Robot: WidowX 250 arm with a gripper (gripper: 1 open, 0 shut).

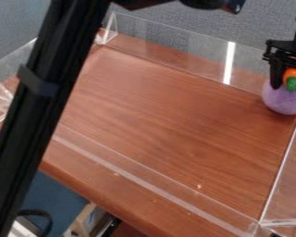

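At the far right, against the clear wall of the tray, my black gripper [289, 76] reaches down over a purple round object [281, 102]. An orange carrot-like thing with a green tip [292, 81] is between its fingers, on or just above the purple object. Whether the fingers grip it is hard to tell at this size.
A wooden surface [151, 130] with clear acrylic walls [176, 56] is otherwise bare. A black post [45, 102] crosses the left foreground, and another dark part enters at the top centre.
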